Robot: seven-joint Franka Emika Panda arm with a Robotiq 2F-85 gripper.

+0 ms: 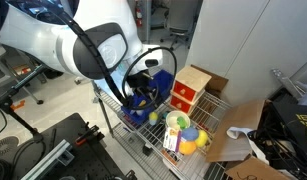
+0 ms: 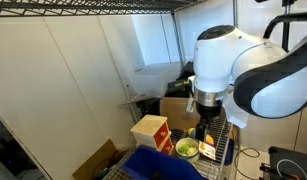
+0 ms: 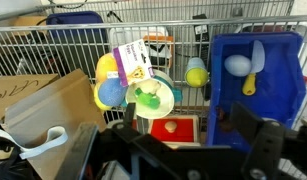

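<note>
In the wrist view my open gripper hangs over the wire rack, its dark fingers apart with the red-fronted box seen between them. Ahead of it sits a pale green bowl with green and white contents. A printed card or small box leans by the bowl, beside a blue round item and a yellow one. Farther right lies a yellow-green item. The blue bin holds a white rounded item and a yellow-and-white item. From the side, the arm partly hides the bin.
A box with wooden top and red front stands behind the bowl. Open cardboard takes up the rack's right side. Rack wires form a raised edge in the wrist view. Some bare rack shows between the bowl and the cardboard.
</note>
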